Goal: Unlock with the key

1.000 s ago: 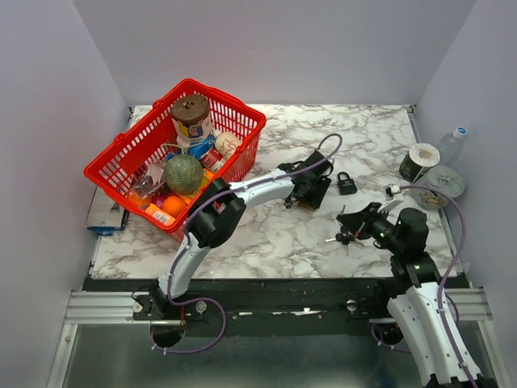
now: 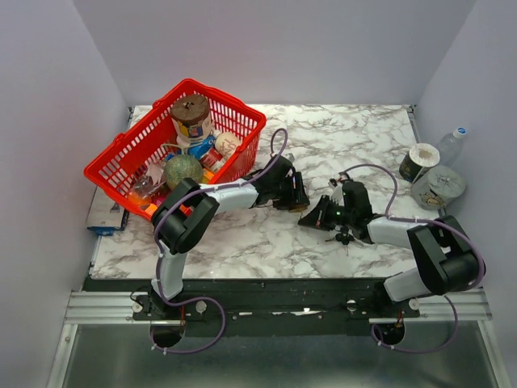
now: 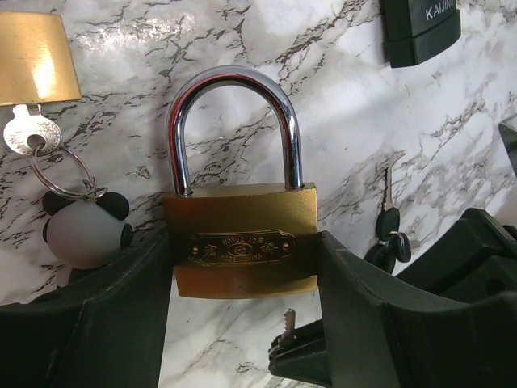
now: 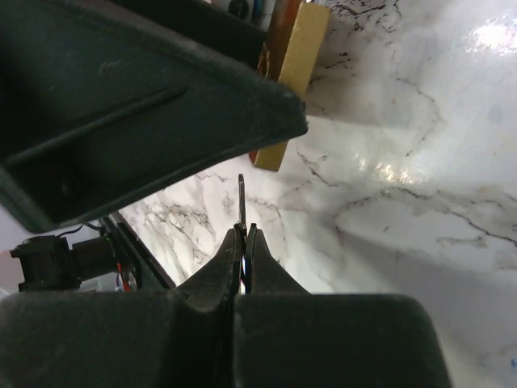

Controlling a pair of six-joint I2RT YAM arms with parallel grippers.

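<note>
A brass padlock (image 3: 242, 214) with a closed steel shackle is held just above the marble table by my left gripper (image 2: 297, 199), whose fingers press against both sides of its body. My right gripper (image 2: 304, 220) is shut, and a thin key (image 4: 241, 198) pokes out from its fingertips. In the left wrist view that key (image 3: 288, 322) points up, a little below the padlock's underside and apart from it. From the right wrist view, the padlock's brass edge (image 4: 303, 52) shows behind a dark left finger (image 4: 218, 105). The keyhole is hidden.
Another brass lock (image 3: 36, 61) lies at left with a key and panda charm (image 3: 87, 233). A black padlock (image 3: 420, 32) and black-headed keys (image 3: 388, 230) lie to the right. The red basket (image 2: 234, 109) stands close to my left arm.
My left gripper has moved left over the last second and now barely moves. The right gripper has come left from above the black-headed keys to near the padlock.
</note>
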